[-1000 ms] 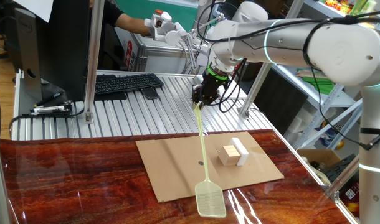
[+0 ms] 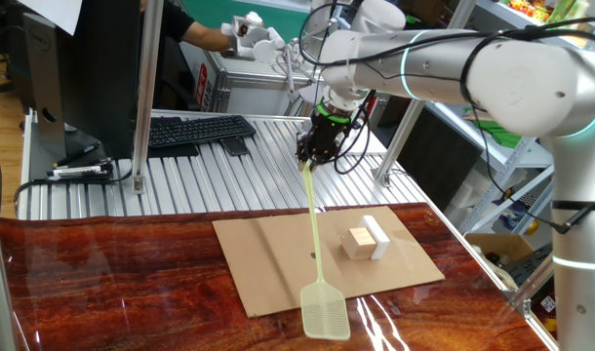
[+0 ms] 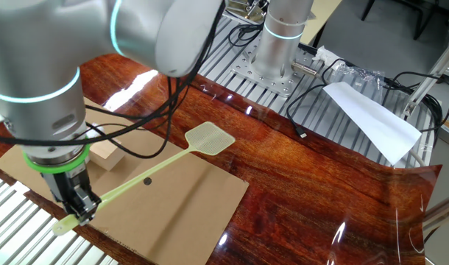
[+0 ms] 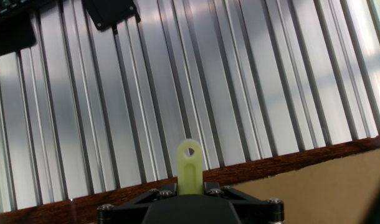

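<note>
A pale yellow-green fly swatter (image 2: 325, 312) extends from my gripper (image 2: 306, 163), which is shut on its handle near the end. In the wrist view the handle's holed tip (image 4: 190, 165) sticks out past the fingers. The second exterior view shows the swatter's mesh paddle (image 3: 210, 138) at the far end, over the wooden surface beyond the cardboard's edge. Whether the paddle touches the surface I cannot tell. A small dark spot (image 3: 147, 181) marks the cardboard sheet (image 2: 268, 263), close to the handle's line.
A light wooden block (image 2: 357, 244) stands against a white block (image 2: 376, 236) on the cardboard, right of the handle. Glossy reddish wood (image 2: 122, 283) surrounds the sheet. Behind lie a ribbed metal table, a keyboard (image 2: 202, 131) and a frame post (image 2: 147, 97).
The arm and gripper have shifted slightly left in the first exterior view, and the swatter's paddle has moved a little left with them. The blocks and cardboard have stayed still.
</note>
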